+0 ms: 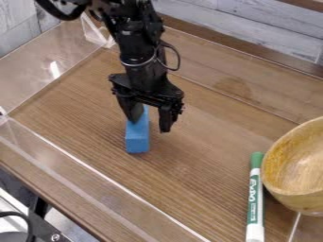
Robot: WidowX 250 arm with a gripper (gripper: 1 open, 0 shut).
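Observation:
My black gripper (146, 112) is low over the wooden table, its fingers open. A blue block (136, 138) lies under it, its upper end partly hidden by the near finger. Whether the fingers touch the block is unclear.
A tan bowl (297, 178) sits at the right edge, with a white marker with a green cap (254, 203) beside it. The table's middle and back are clear. Dark cables show at the lower left corner.

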